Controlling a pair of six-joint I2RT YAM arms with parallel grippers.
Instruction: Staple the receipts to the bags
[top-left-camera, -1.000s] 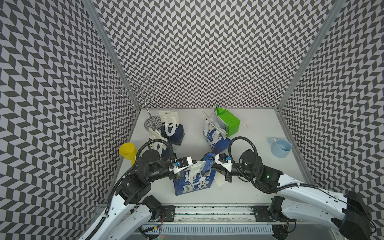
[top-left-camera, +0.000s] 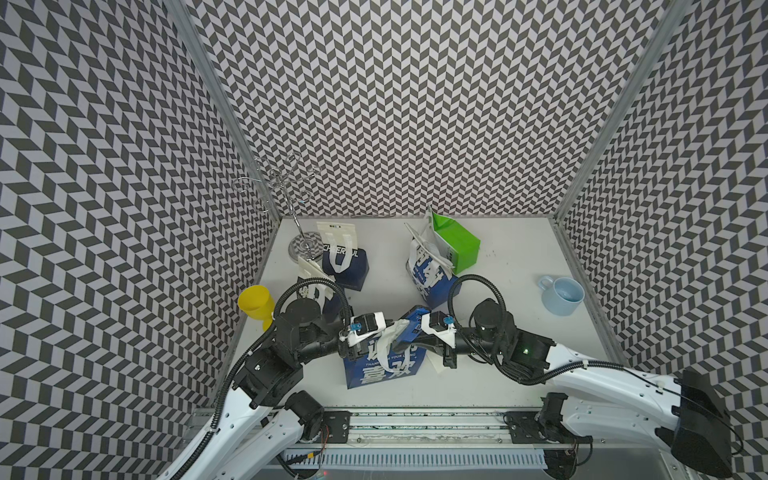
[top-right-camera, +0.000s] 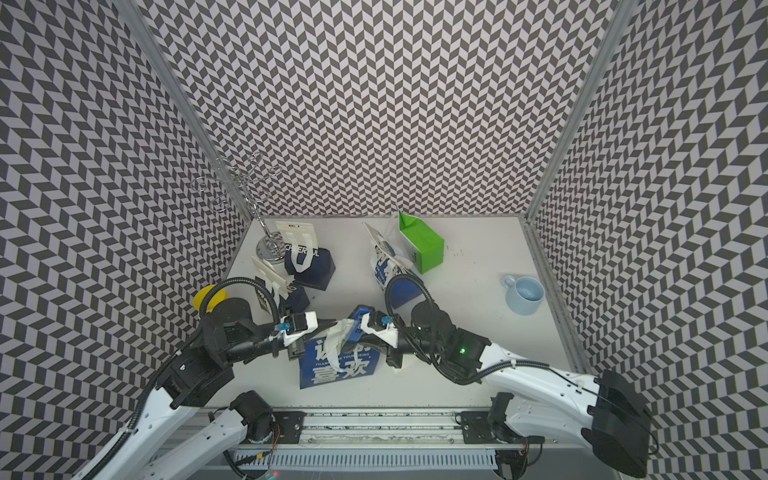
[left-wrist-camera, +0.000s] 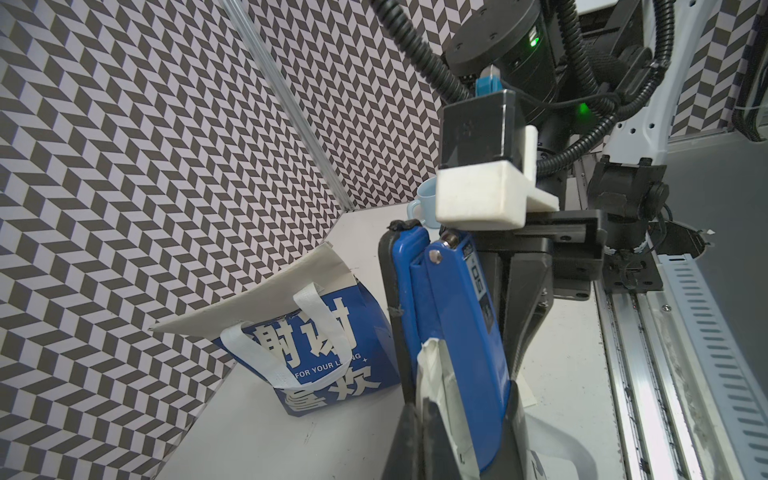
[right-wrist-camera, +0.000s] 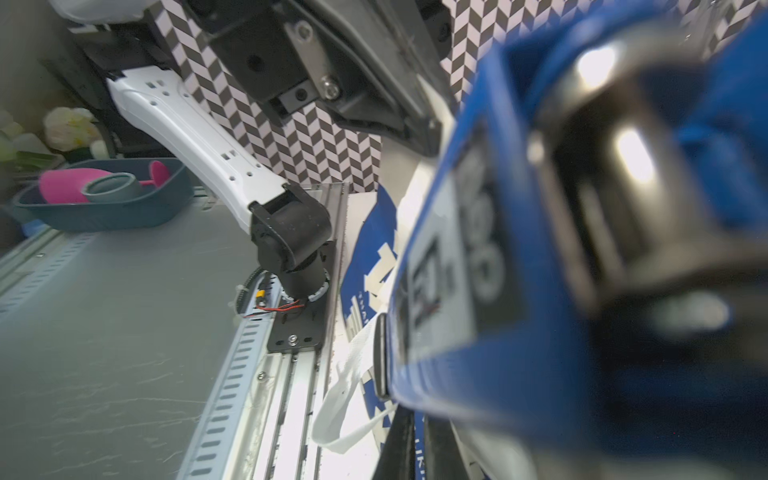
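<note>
At the front of the table stands a blue bag (top-left-camera: 376, 370) with white lettering and a white handle. My left gripper is shut at its pale paper top (left-wrist-camera: 457, 408); whether a receipt is layered there I cannot tell. The blue stapler (left-wrist-camera: 472, 344) is beside my right gripper, its two halves around that pale paper in the left wrist view. The stapler's blurred body fills much of the right wrist view, and the right gripper's fingertips (right-wrist-camera: 400, 452) stand close together below it. A pale slip of paper (top-left-camera: 436, 361) lies on the table right of the bag.
Behind stand another blue bag (top-left-camera: 429, 276), a green bag (top-left-camera: 457, 242) and a navy bag (top-left-camera: 347, 266), with one more bag (top-left-camera: 318, 289) near the left arm. A metal rack (top-left-camera: 305, 246), yellow cup (top-left-camera: 255, 301) and blue mug (top-left-camera: 561, 296) stand aside. The right side is mostly clear.
My right gripper has moved a little left with the stapler, closer to the left gripper. The front bag has shifted slightly left; the left arm looks still.
</note>
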